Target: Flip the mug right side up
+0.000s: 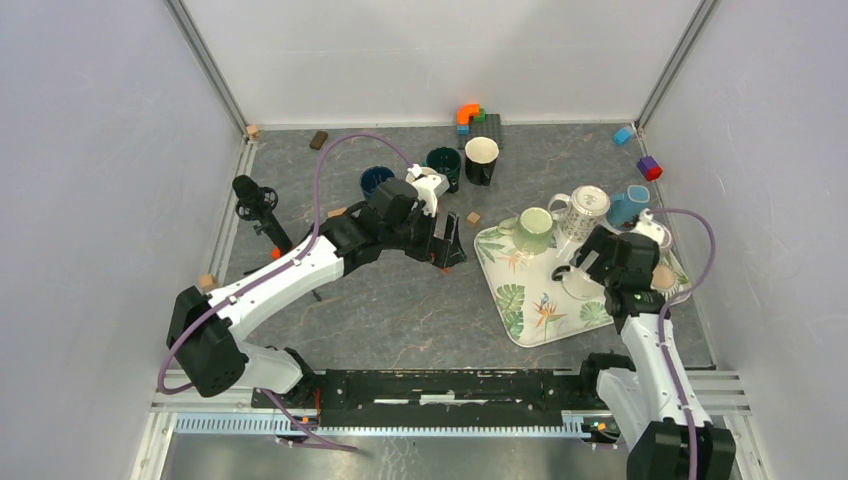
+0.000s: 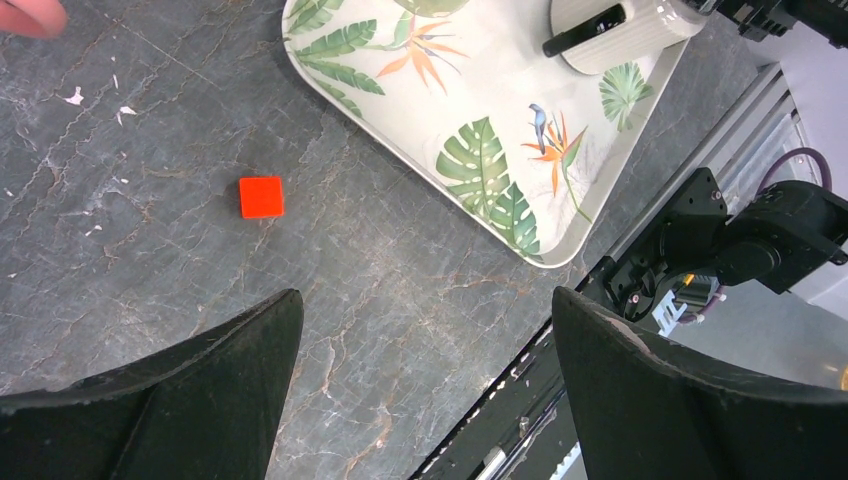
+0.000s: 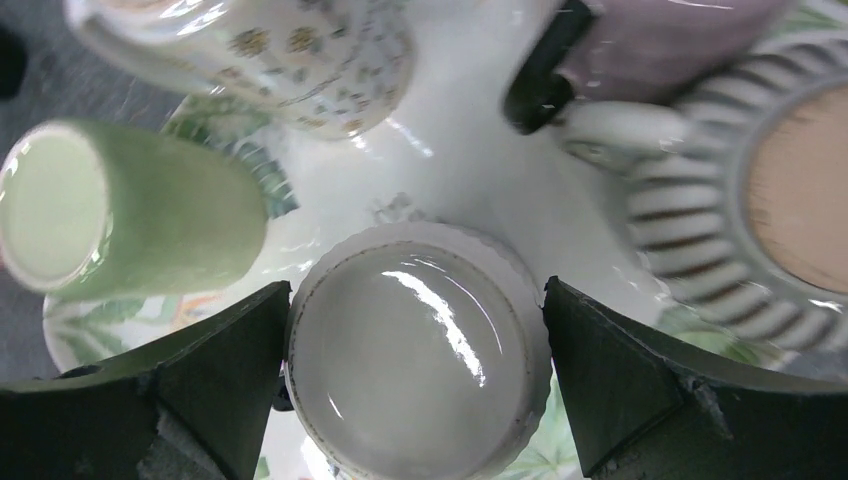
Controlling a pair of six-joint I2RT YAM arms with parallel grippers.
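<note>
My right gripper (image 1: 597, 256) holds a white mug (image 3: 418, 350) over the floral tray (image 1: 525, 315). The mug's round, glossy pale end faces up between the fingertips in the right wrist view. A green mug (image 1: 533, 232), a patterned mug (image 1: 582, 211), a blue mug (image 1: 627, 205) and a ribbed mug (image 3: 700, 230) surround it. My left gripper (image 1: 446, 242) stands open over the grey surface, with nothing between its fingers.
Dark mugs (image 1: 480, 155) stand at the back centre, near coloured blocks (image 1: 468, 115). A red cube (image 2: 261, 197) lies below my left gripper. The front left of the surface is mostly clear.
</note>
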